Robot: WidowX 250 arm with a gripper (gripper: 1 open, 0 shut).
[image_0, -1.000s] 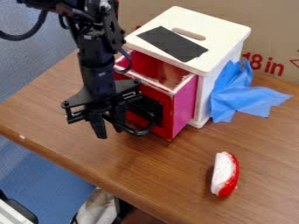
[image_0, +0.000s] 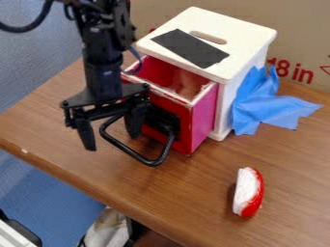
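My black gripper (image_0: 111,122) hangs at the left front of a small white box (image_0: 230,43) with a pink-red front (image_0: 196,116). A black handle or frame (image_0: 152,158) sticks out low from that front, its near bar just below and right of my fingertips. The fingers point down and look apart, with the black handle's left end visible between them. The upper part of the box has an open pink compartment, partly behind my arm.
A red and white object (image_0: 248,192) lies on the wooden table (image_0: 180,207) at the front right. A blue cloth (image_0: 268,106) lies right of the box. The table's left edge drops to a blue floor.
My gripper has shifted slightly left, away from the box front. The black handle now shows lower and farther forward.
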